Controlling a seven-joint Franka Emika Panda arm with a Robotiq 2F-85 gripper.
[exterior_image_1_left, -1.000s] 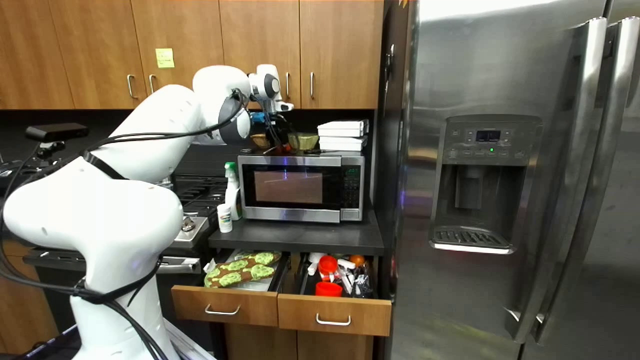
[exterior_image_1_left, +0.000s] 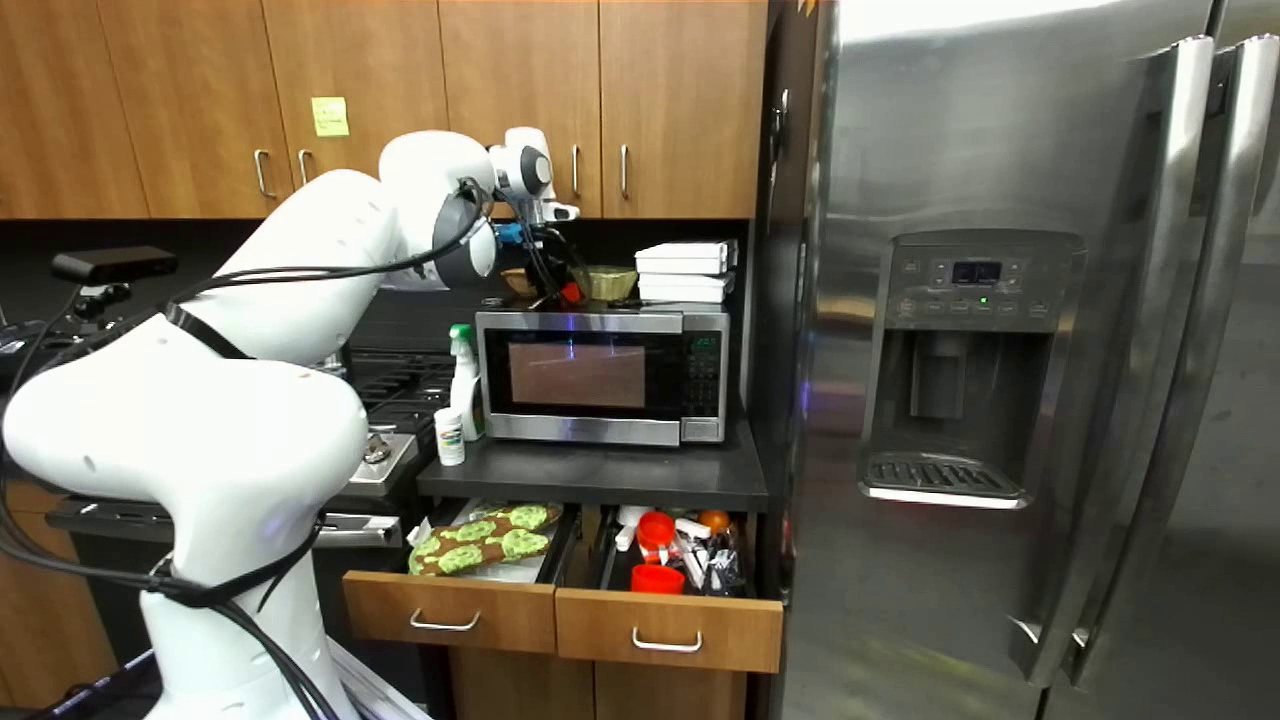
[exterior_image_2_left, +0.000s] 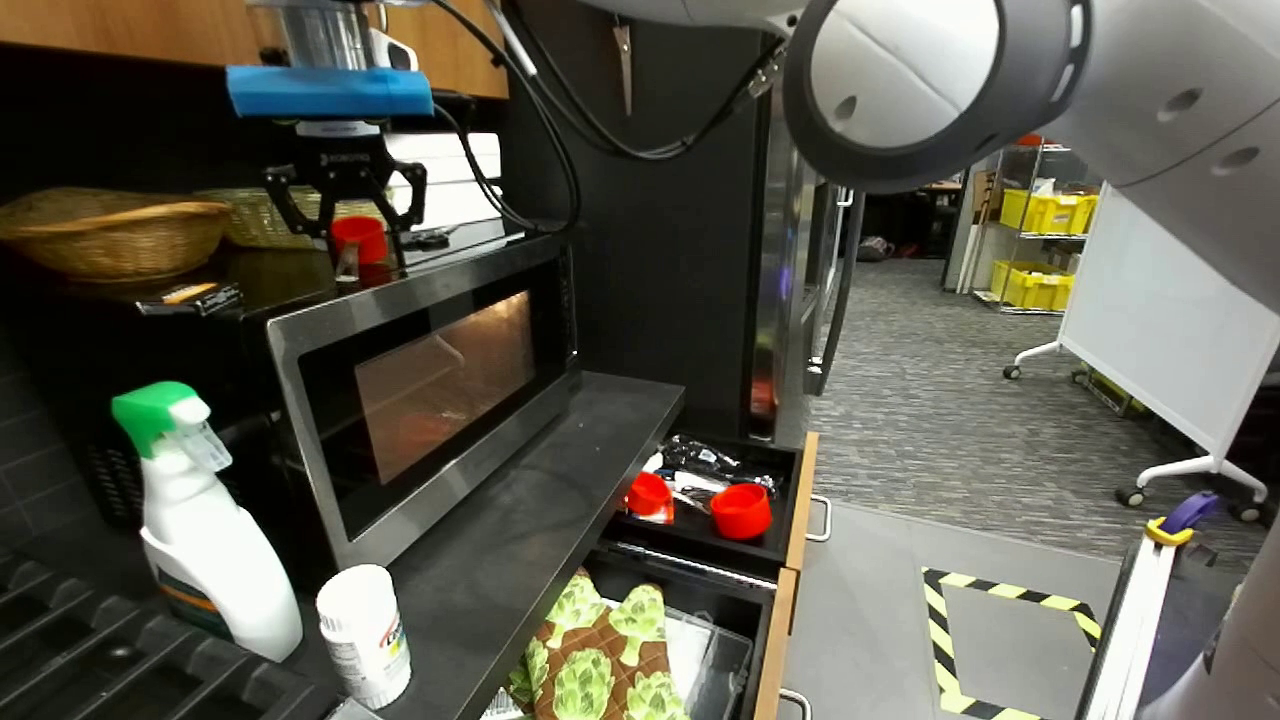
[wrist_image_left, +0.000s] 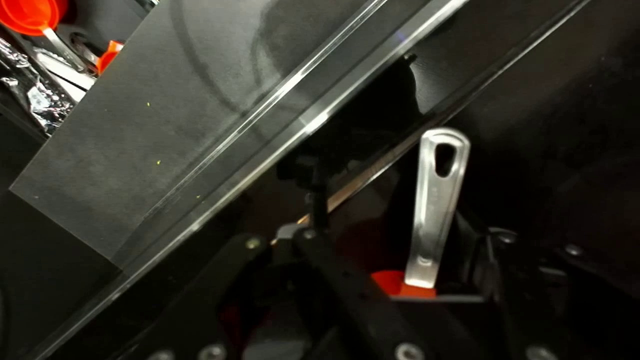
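Observation:
On top of the microwave (exterior_image_1_left: 600, 372), in exterior view 2, sits a red measuring cup (exterior_image_2_left: 360, 236) with a metal handle. My gripper (exterior_image_2_left: 362, 248) points down over it, black fingers apart on either side of the cup. In the wrist view the handle (wrist_image_left: 436, 204) sticks up between the fingers, and a bit of the red cup (wrist_image_left: 390, 282) shows below it. Whether the pads touch the cup cannot be told, as the dark fingers hide most of it.
Wicker baskets (exterior_image_2_left: 114, 240) and white boxes (exterior_image_1_left: 684, 270) stand close to the gripper on the microwave. Below, two drawers are open, one with red cups (exterior_image_1_left: 656, 580), the other with an oven mitt (exterior_image_1_left: 486, 540). A spray bottle (exterior_image_2_left: 210, 528) and white canister (exterior_image_2_left: 363, 636) stand beside the microwave.
The arm's end has shifted slightly left in exterior view 1. More of the red cup shows there now under the gripper. The drawers and counter items are unchanged.

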